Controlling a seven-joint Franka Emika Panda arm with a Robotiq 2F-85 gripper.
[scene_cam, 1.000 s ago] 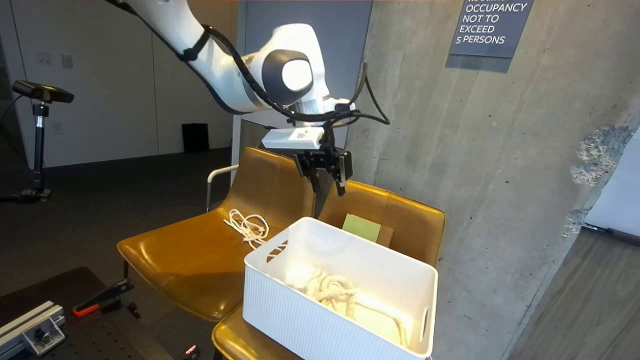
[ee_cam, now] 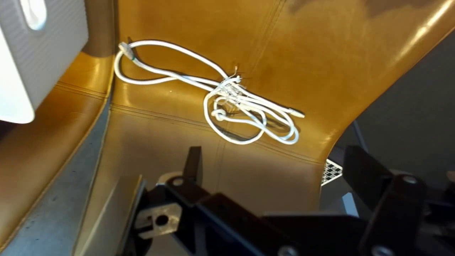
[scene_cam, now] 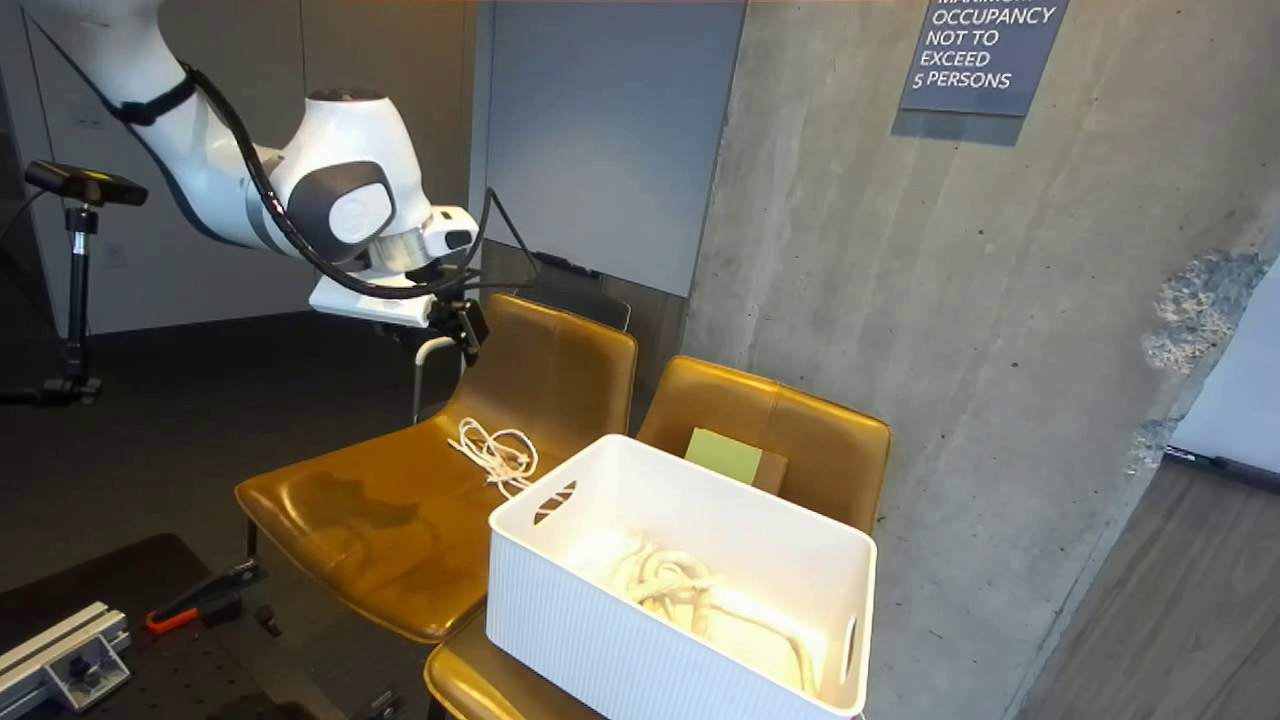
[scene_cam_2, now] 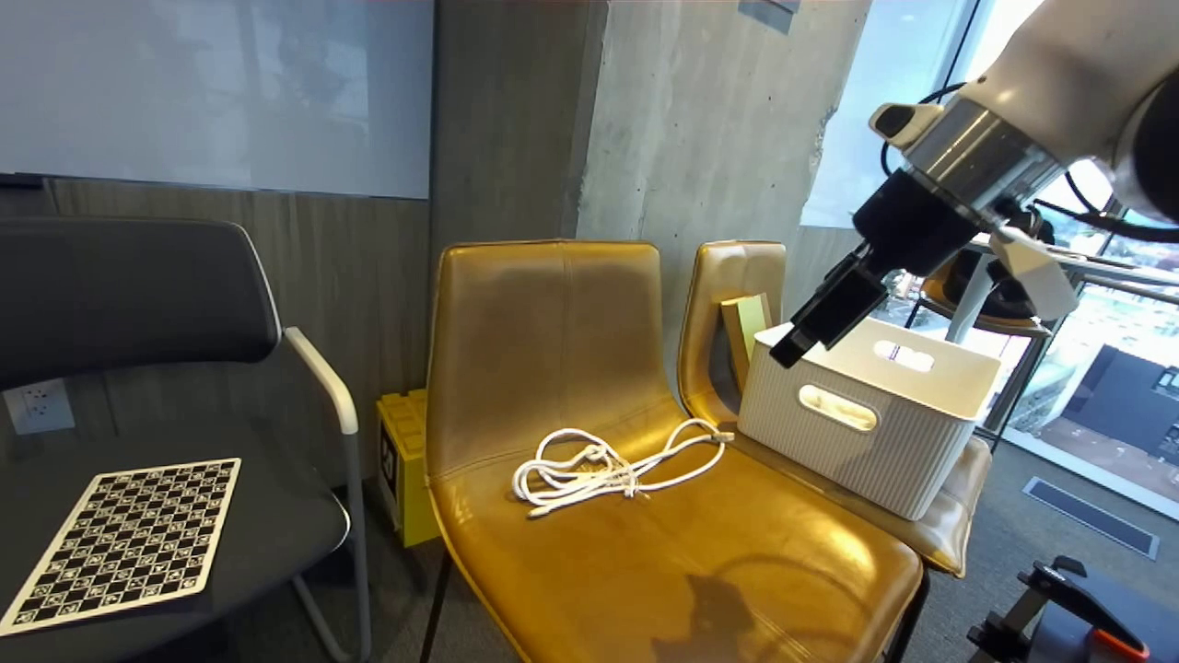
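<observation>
A bundle of white cord, tied round its middle, lies on the seat of the brown chair. Above that chair, clear of the cord, my gripper stands open, its two black fingers wide apart with nothing between them. In exterior view 1 the gripper hangs in front of the chair's backrest, and its fingertips are hard to make out there. The white ribbed bin sits on the neighbouring brown chair, with a thick cream rope coiled inside it.
A green-faced block leans on the second chair's backrest behind the bin. To the other side stands a dark chair carrying a checkered board. A yellow case is on the floor between chairs. Most of the brown seat is bare.
In exterior view 1 my arm and gripper have swung left, from near the bin's back edge to over the chair with the white cord. The cord, rope and bin have stayed put.
</observation>
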